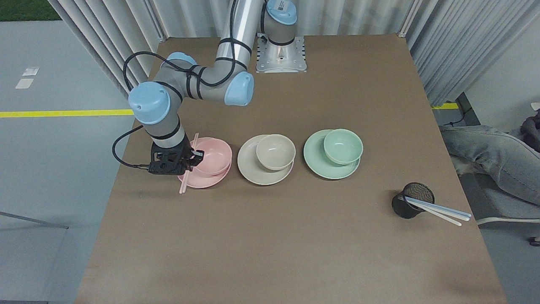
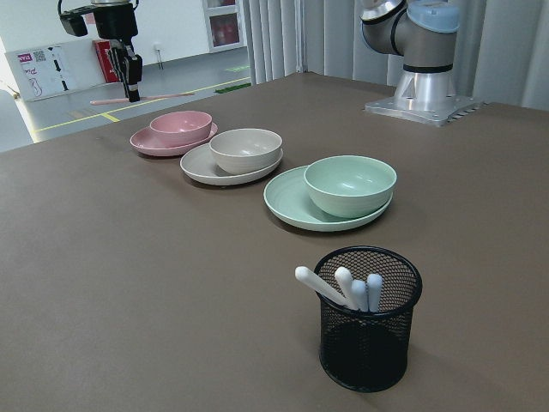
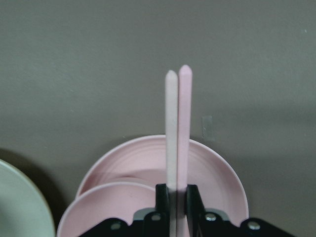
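Note:
My gripper is shut on a pair of pink chopsticks (image 3: 183,123), held upright in the wrist view frame and hanging above the pink plate (image 3: 217,182) and pink bowl (image 3: 103,207). In the left view the chopsticks (image 2: 171,96) are raised clear of the pink bowl (image 2: 180,126) and plate (image 2: 150,148). A white bowl (image 1: 276,151) on a white plate (image 1: 253,172) and a green bowl (image 1: 343,146) on a green plate (image 1: 324,169) stand to the right.
A black mesh cup (image 1: 405,207) holding several pale chopsticks (image 1: 445,213) stands at the right edge. The front of the table (image 1: 283,243) is clear. A person sits beside the right edge.

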